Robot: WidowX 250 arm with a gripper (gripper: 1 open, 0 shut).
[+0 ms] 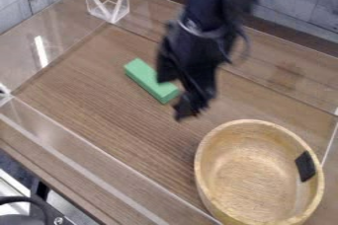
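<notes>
My gripper (180,86), dark and blurred by motion, hangs over the middle of the table (99,120), with its fingers spread open near the right end of a green block (145,76). The block lies on the wood, partly beside or behind the fingers; whether they touch it I cannot tell. A round beige bowl (258,180) stands at the front right, with a small dark square visible inside it, against its right wall.
A clear plastic piece (109,4) is at the back left. The wood left of and in front of the block is free. The table's edge and dark cables run along the lower left.
</notes>
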